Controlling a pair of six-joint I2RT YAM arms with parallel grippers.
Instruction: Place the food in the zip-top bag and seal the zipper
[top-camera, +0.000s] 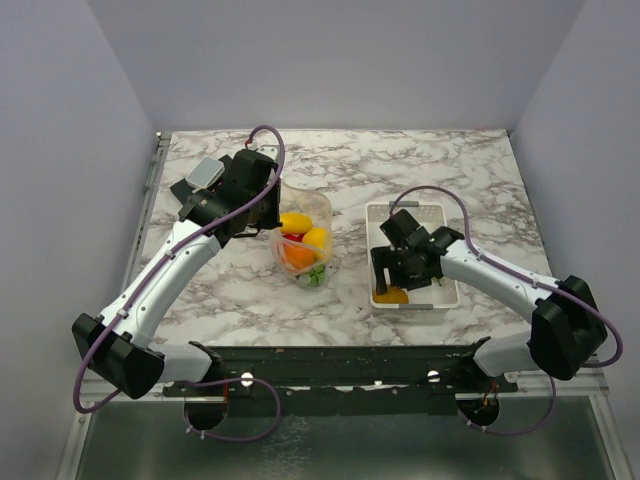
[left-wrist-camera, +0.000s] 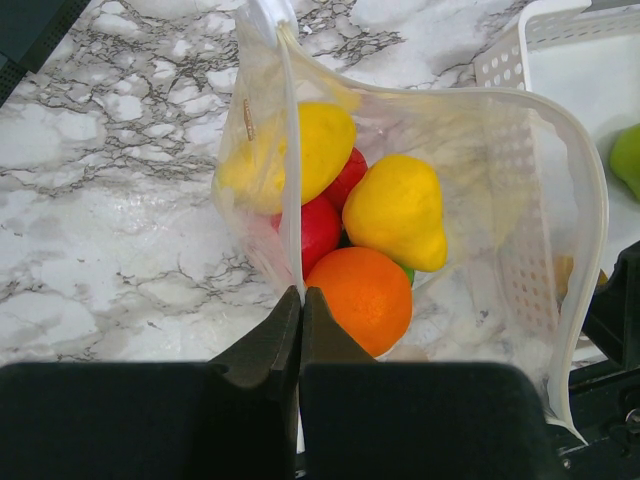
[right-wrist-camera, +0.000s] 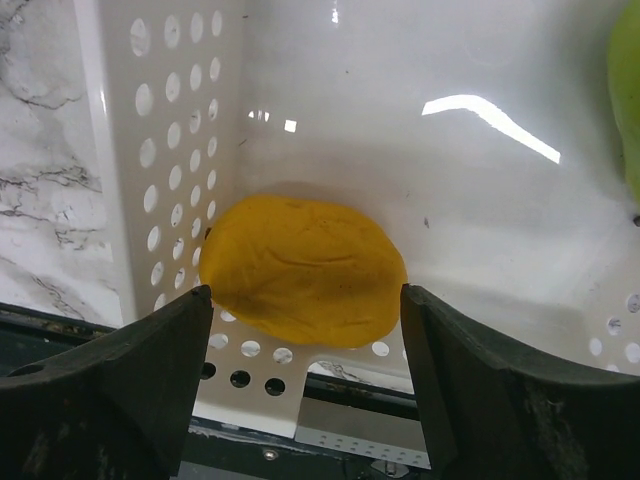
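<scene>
A clear zip top bag (left-wrist-camera: 470, 130) stands with its mouth open, holding yellow food (left-wrist-camera: 400, 210), an orange fruit (left-wrist-camera: 358, 300), red pieces (left-wrist-camera: 318, 232) and a bit of green. My left gripper is shut on the bag's rim, whose thin edge runs into its fingertips. Inside the white basket (top-camera: 378, 215), a yellow-orange food piece (right-wrist-camera: 305, 272) lies in the near left corner. The right gripper is open above it, one finger (right-wrist-camera: 180, 335) to each side of the piece; whether they touch it I cannot tell.
Green food (right-wrist-camera: 628, 90) lies further right in the basket. The perforated basket wall (right-wrist-camera: 165, 150) rises close to my right gripper's left finger. A light-coloured box (top-camera: 205, 174) and dark items are behind the left arm. Marble table is clear between bag and basket.
</scene>
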